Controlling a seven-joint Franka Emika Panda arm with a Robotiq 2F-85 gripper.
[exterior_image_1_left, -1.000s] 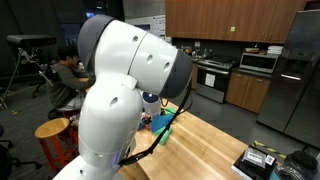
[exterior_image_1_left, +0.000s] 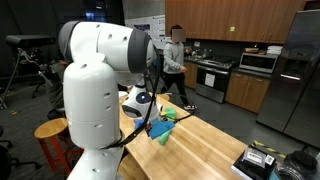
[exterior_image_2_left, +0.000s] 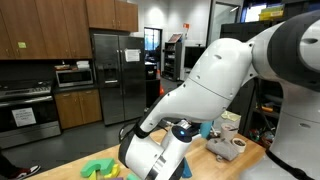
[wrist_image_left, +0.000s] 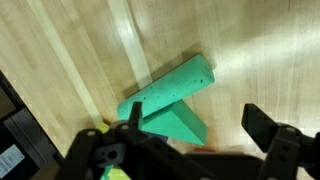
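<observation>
In the wrist view, a long green block (wrist_image_left: 168, 90) lies slantwise on the wooden table. Just below it in that view is a green wedge-shaped block (wrist_image_left: 183, 122). My gripper stands open, its dark fingers wide apart on either side of the wedge, with nothing seen held. A bit of yellow shows at lower left, partly hidden by one finger (wrist_image_left: 100, 147). In exterior view 1, blue pieces (exterior_image_1_left: 160, 128) and green pieces (exterior_image_1_left: 168, 113) lie by the arm's end. A green block (exterior_image_2_left: 98, 166) also shows at the bottom of exterior view 2.
The table (exterior_image_1_left: 200, 145) is bare across its middle. A black boxed item (exterior_image_1_left: 255, 162) and a dark round object (exterior_image_1_left: 300, 160) occupy its near right corner. A person (exterior_image_1_left: 174, 65) stands behind the far end. Cups (exterior_image_2_left: 206, 130) and other clutter stand right of the arm in exterior view 2.
The arm has swung left in exterior view 1, and its wrist is now left of and closer over the blocks. More of the blue and green pieces shows now.
</observation>
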